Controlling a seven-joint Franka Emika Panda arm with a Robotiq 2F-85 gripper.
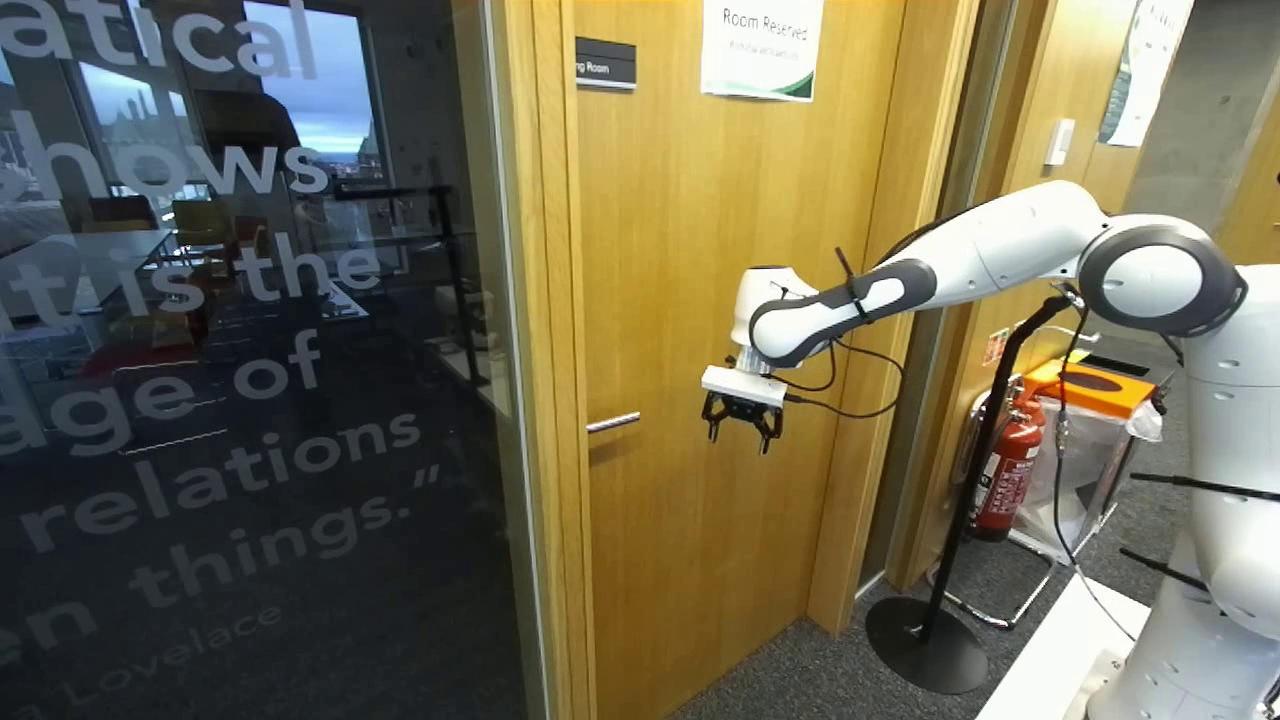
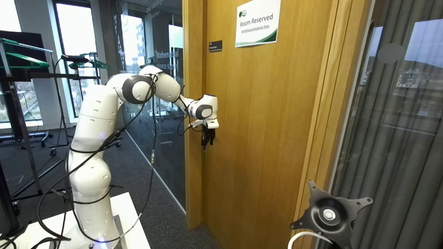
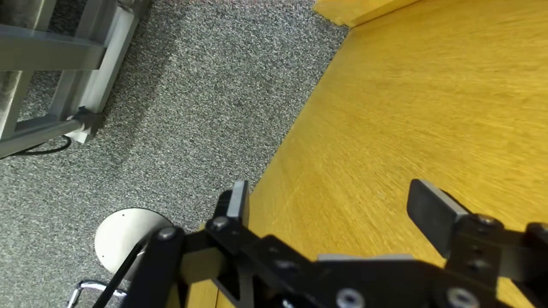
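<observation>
A closed wooden door (image 1: 696, 540) has a silver lever handle (image 1: 613, 422) near its left edge. My gripper (image 1: 739, 444) points downward in front of the door, to the right of the handle and apart from it in exterior view 1. In the wrist view, its two fingers (image 3: 237, 202) stand wide apart with nothing between them, the door surface (image 3: 370, 133) showing behind. Exterior view 2 has the gripper (image 2: 208, 147) close to the door's left side, where the handle is hidden.
A black stand with a round base (image 1: 926, 644) stands right of the door. Behind it are a red fire extinguisher (image 1: 1009, 470) and an orange-topped bin (image 1: 1086, 390). A black mounting bracket (image 2: 329, 214) juts up at the lower right. Carpet before the door is clear.
</observation>
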